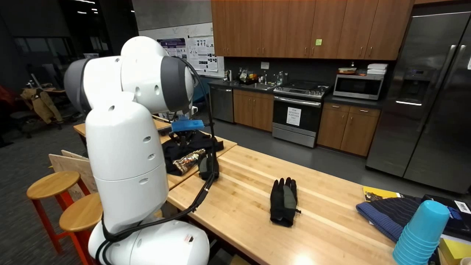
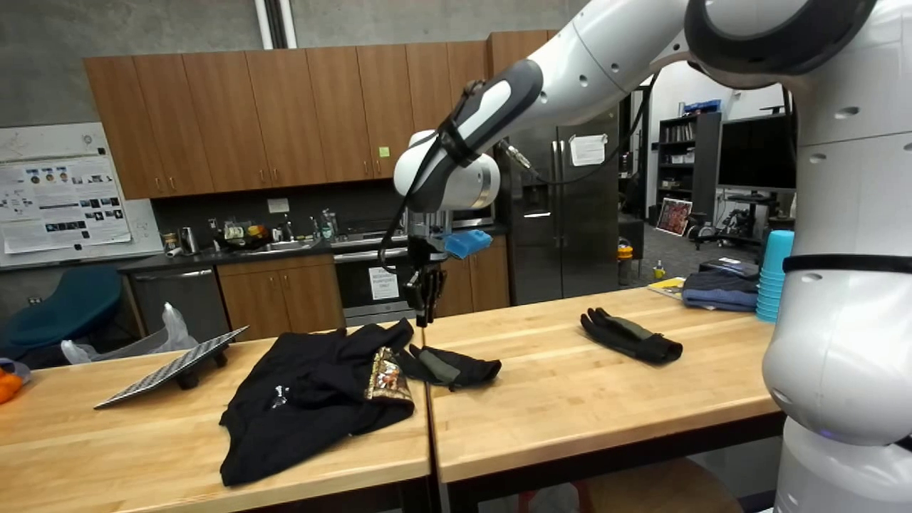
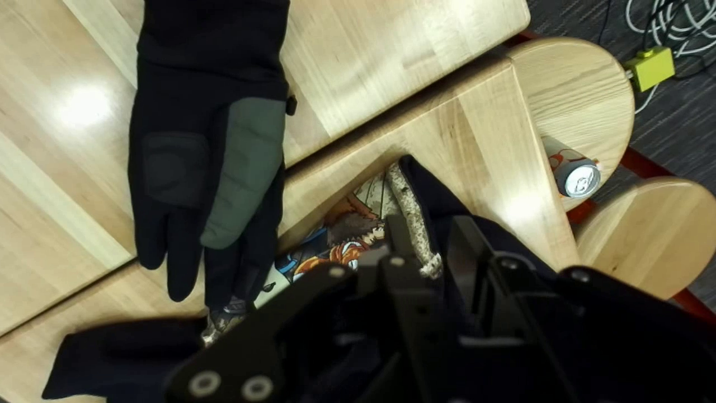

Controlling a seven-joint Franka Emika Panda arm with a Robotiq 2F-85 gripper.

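Observation:
My gripper (image 2: 423, 318) hangs above the far part of the table, apart from the cloth below it. In the wrist view a gap shows between its fingers, with nothing held in it. Below lies a black glove with a grey-green thumb (image 3: 248, 161), near the table seam and touching a black garment (image 2: 299, 402) with a colourful printed patch (image 2: 387, 376). A second black glove (image 1: 282, 201) lies alone on the nearer tabletop, its fingers pointing away from exterior view 1.
Stacked turquoise cups (image 1: 419, 234) and a folded dark blue knit item (image 1: 384, 216) crowd the table's right end. A tilted patterned panel (image 2: 175, 366) stands left of the garment. Tabletop around the lone glove is clear. Wooden stools (image 1: 53, 184) stand beside the table.

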